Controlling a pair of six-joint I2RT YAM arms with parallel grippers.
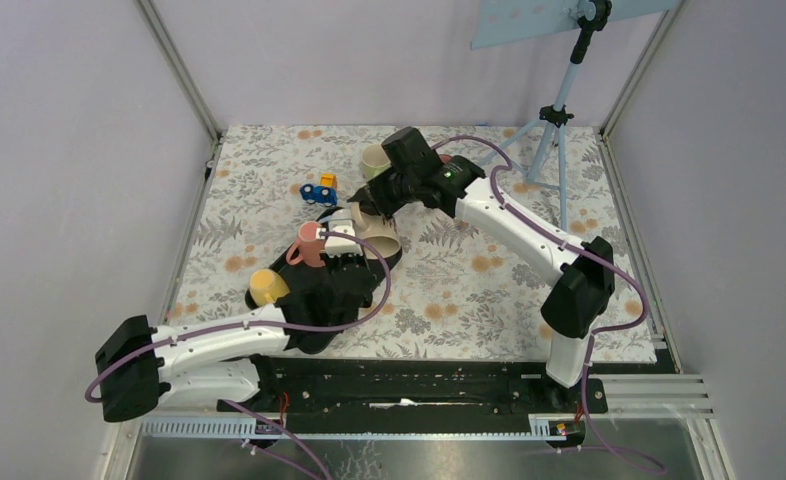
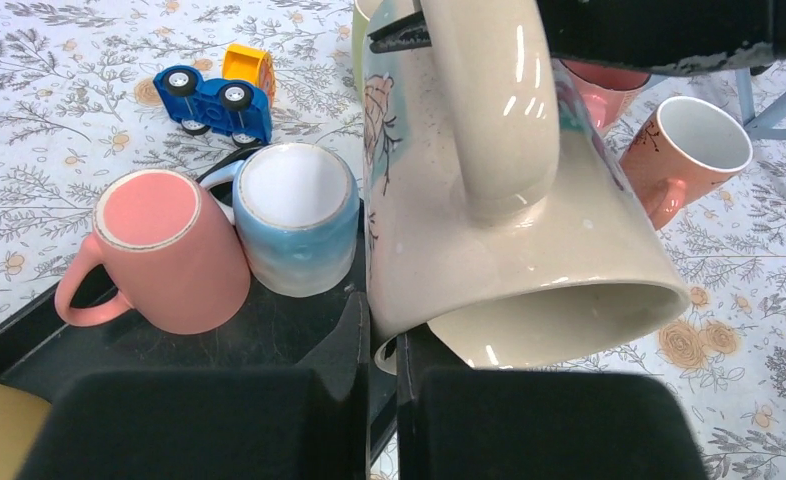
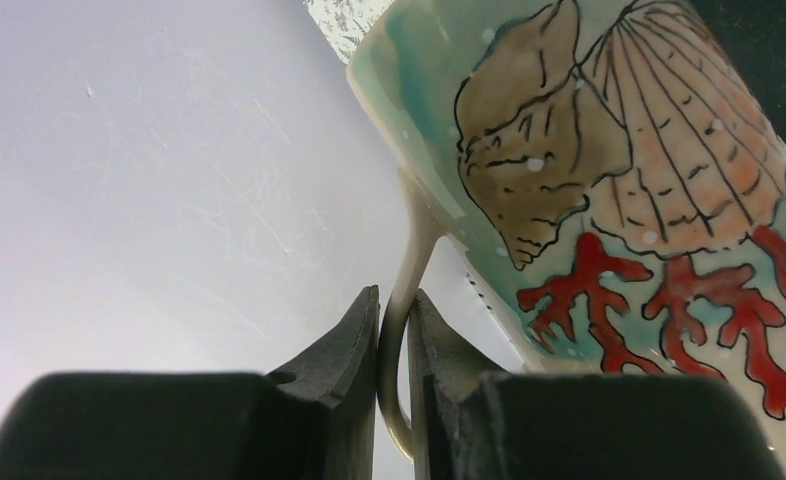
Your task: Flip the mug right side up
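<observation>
A large cream mug (image 2: 569,250) with painted shells and coral is tilted on its side above the black tray (image 2: 119,360), its opening facing down-right in the left wrist view. My right gripper is shut on its handle. My left gripper is shut on the mug's rim. Upside-down pink (image 2: 159,230) and blue (image 2: 299,230) mugs stand beside it in the tray.
A yellow mug (image 1: 267,287) sits at the tray's near left. A toy car (image 1: 318,194), a green mug (image 1: 374,160) and pink mugs (image 2: 684,150) stand behind. A tripod (image 1: 559,130) occupies the back right.
</observation>
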